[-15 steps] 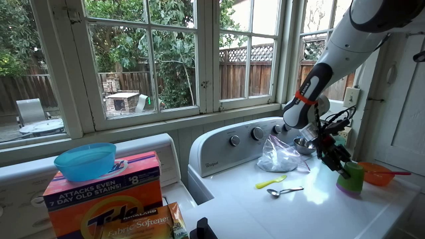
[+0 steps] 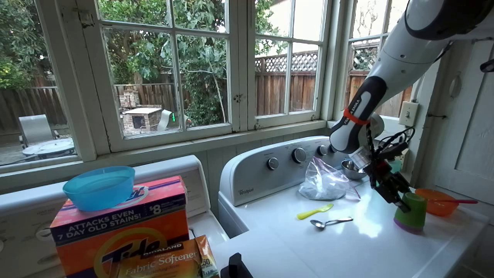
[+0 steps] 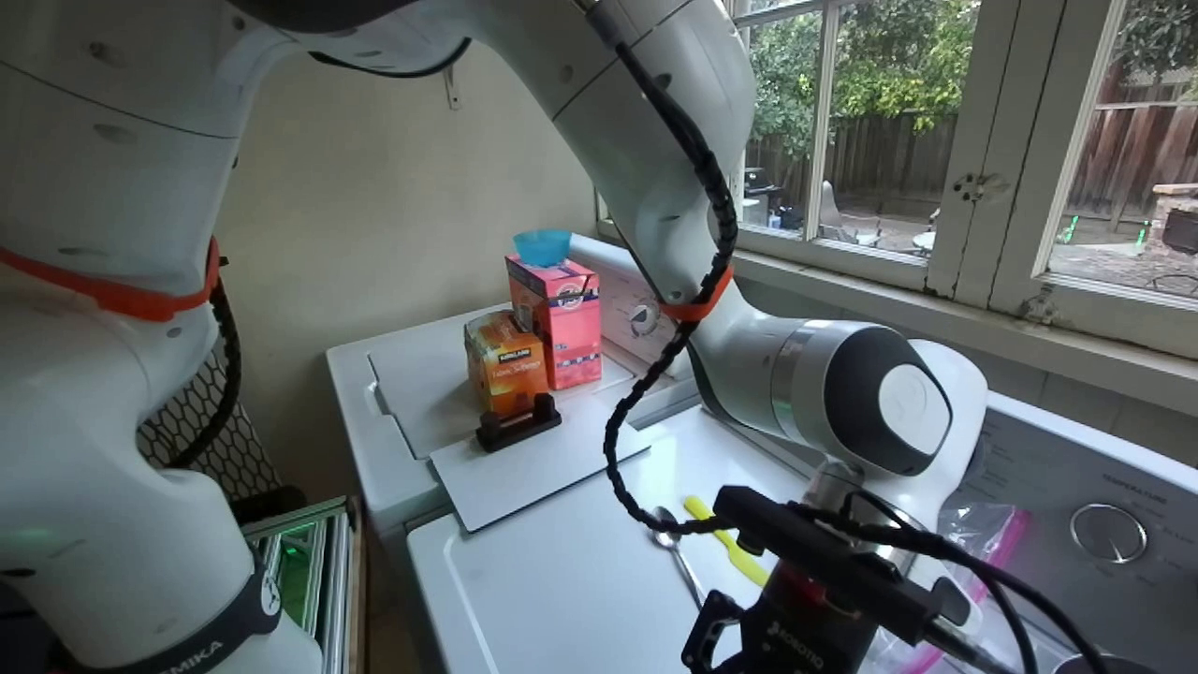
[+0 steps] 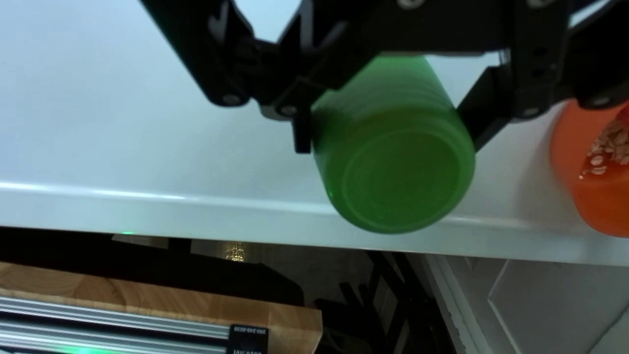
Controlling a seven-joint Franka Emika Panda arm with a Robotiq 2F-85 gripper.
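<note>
A green cup [image 2: 411, 214] with a purple lower edge is upside down at the right of the white washer top [image 2: 296, 250]. My gripper [image 2: 403, 200] is shut on it, coming in from the upper left. In the wrist view, the fingers [image 4: 302, 131] of my gripper press on both sides of the cup [image 4: 407, 177], whose closed round base faces the camera. Whether its purple edge touches the washer top cannot be told. In exterior view 2 the cup and fingertips are out of frame.
Beside the cup stands an orange bowl [image 2: 437, 207] with a red handle over it and flakes inside. A spoon [image 2: 329, 223], a yellow-green utensil [image 2: 315, 212], a plastic bag [image 2: 324, 183] and a metal bowl [image 2: 352, 170] lie farther left. The washer's front edge [image 4: 177, 206] is close.
The gripper and the cup have shifted slightly to the right and toward the front of the washer. The other objects stay where they were.
</note>
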